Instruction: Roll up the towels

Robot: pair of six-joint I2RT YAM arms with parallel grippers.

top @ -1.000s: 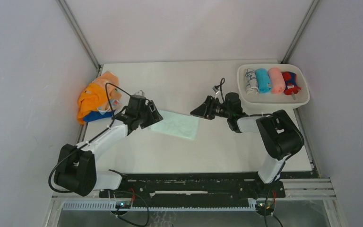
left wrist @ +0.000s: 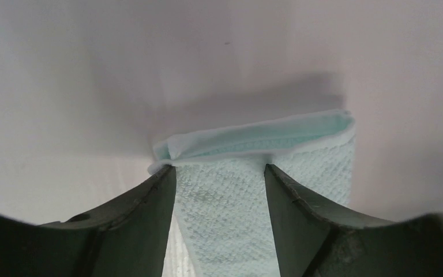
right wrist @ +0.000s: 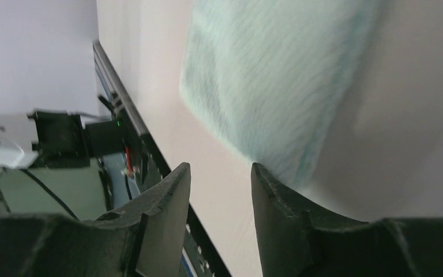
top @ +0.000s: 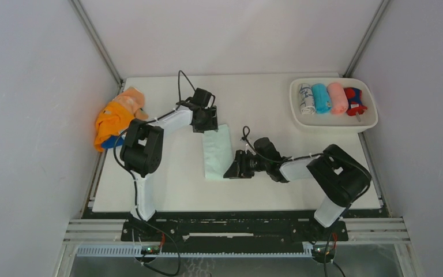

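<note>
A pale mint towel (top: 217,153), folded into a strip, lies on the table and runs from back to front. At its back end is my left gripper (top: 207,130); in the left wrist view its fingers (left wrist: 158,202) stand apart over the towel's folded end (left wrist: 265,141), open. My right gripper (top: 232,175) is at the front right corner of the towel. In the right wrist view the fingers (right wrist: 173,190) are apart, the towel's corner (right wrist: 288,167) lying just beyond the right fingertip, with only bare table visible between them.
Several rolled towels lie in a white bin (top: 334,122) at the back right. An orange and blue heap of towels (top: 115,118) lies at the left edge. The table (top: 254,104) behind and in front of the towel is clear.
The towel has turned from lying crosswise to running back to front. My left gripper has moved right and back with its end; the right one has come forward and left.
</note>
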